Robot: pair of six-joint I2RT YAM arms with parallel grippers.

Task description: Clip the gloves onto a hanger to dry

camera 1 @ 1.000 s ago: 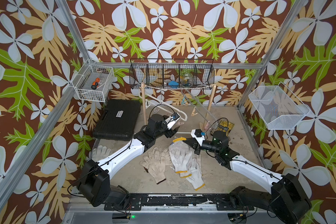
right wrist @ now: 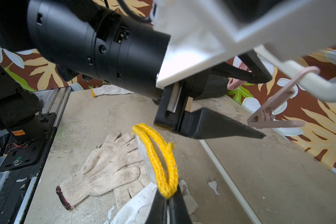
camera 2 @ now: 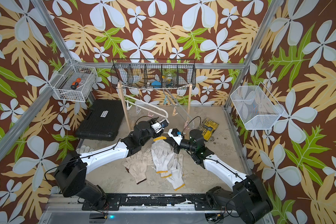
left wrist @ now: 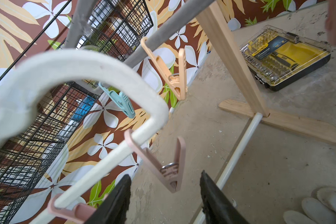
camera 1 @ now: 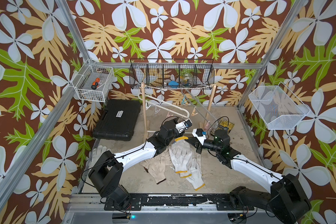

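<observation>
My right gripper is shut on the yellow cuff of a white glove, raised just off the glove pile. My left gripper is partly open beside the white hanger, with a pink clip hanging just ahead of its fingertips and nothing visible between them. Further peach and blue clips hang behind. Cream gloves lie on the table left of the white ones.
A wooden stand carries the hangers. A black case lies left, a yellow bit set right. Wire baskets hang at the sides and back.
My left gripper has moved right toward the front end of the white hanger and my right gripper. My right gripper has shifted very slightly with the held cuff.
</observation>
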